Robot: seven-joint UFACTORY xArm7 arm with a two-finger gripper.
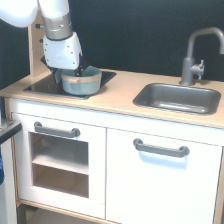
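A grey-blue pot (86, 84) with a pale brown band across the front of its rim stands on the black stovetop (42, 86) at the left of the counter. My gripper (69, 72), under the white arm, is down at the pot's left and rear side. Its dark fingers appear to touch or overlap the rim. The view is too small and dark there to show whether they are open or shut on it.
A dark sink (178, 98) with a grey faucet (190, 62) is set into the wooden counter at the right. Clear counter (122, 94) lies between stove and sink. Below are a see-through oven door (60, 158) and a white cupboard door (160, 178).
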